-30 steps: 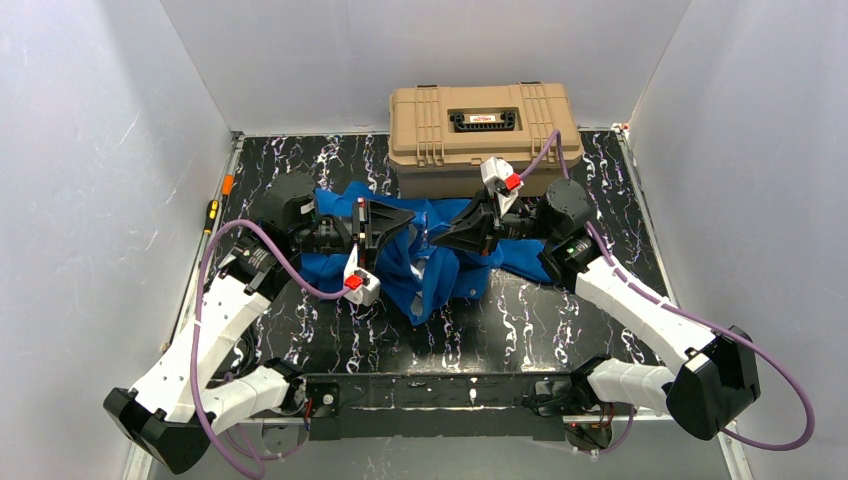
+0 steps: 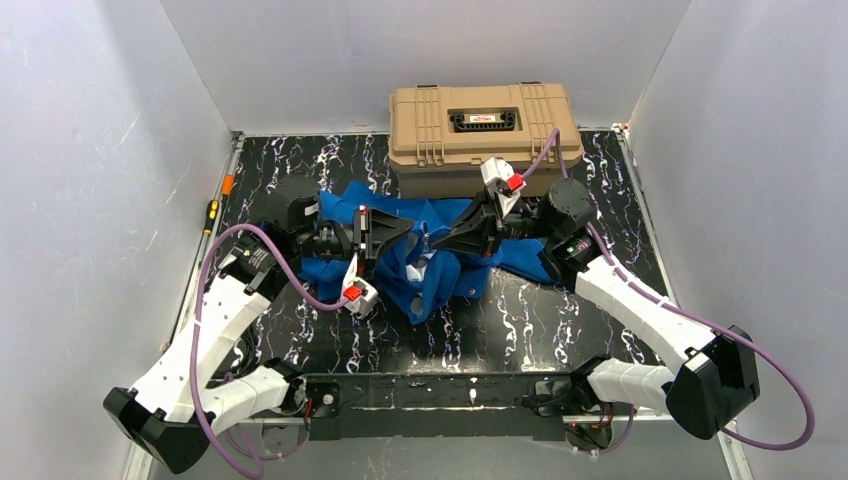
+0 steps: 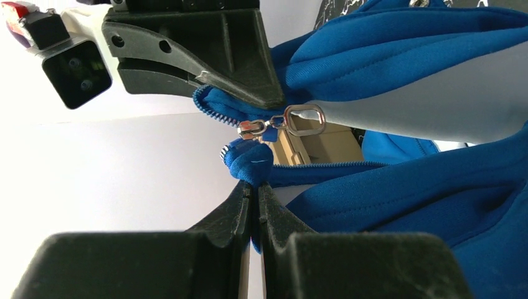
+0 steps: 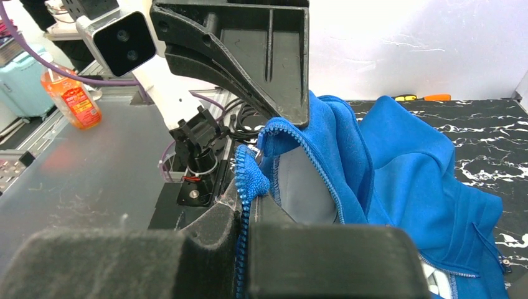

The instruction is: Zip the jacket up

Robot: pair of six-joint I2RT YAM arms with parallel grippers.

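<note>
The blue jacket (image 2: 440, 285) lies bunched on the table, its middle lifted between both grippers. In the left wrist view my left gripper is shut on a fold of blue fabric. The metal zipper slider (image 3: 251, 129) with its pull tab hangs just above that fold, beside the tip of the other gripper. In the right wrist view my right gripper is shut on the zipper edge (image 4: 246, 177), a toothed blue strip. The zipper tape on the other side loops close under the opposite gripper.
A tan hard case (image 2: 430, 130) stands at the back of the marble table (image 2: 520, 330). Screwdrivers (image 2: 212, 215) lie along the left edge. The front of the table is mostly clear.
My right arm looks unchanged.
</note>
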